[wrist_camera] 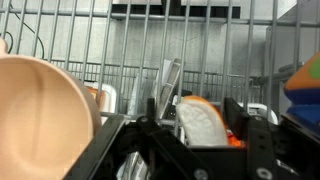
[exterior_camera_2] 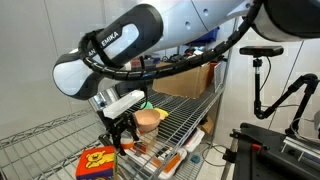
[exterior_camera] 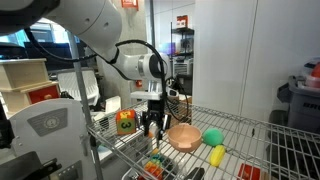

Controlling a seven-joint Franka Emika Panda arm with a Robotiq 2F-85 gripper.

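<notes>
Low over the wire rack (exterior_camera: 240,132), my gripper (exterior_camera: 154,129) points downward, shut on a small orange and white object (wrist_camera: 203,122). That object shows between the dark fingers in the wrist view; its lower part is hidden by them. Beside the gripper rests a peach-coloured bowl (exterior_camera: 184,137), which fills the left of the wrist view (wrist_camera: 45,122). Toward the other side stands a red, yellow and green box (exterior_camera_2: 96,161). Whether the held object touches the rack cannot be told.
A green ball (exterior_camera: 212,136) and a yellow item (exterior_camera: 217,155) lie on the rack past the peach bowl. Below the gripper, a lower bin holds several colourful items (exterior_camera: 155,166). The rack's right part is mostly bare.
</notes>
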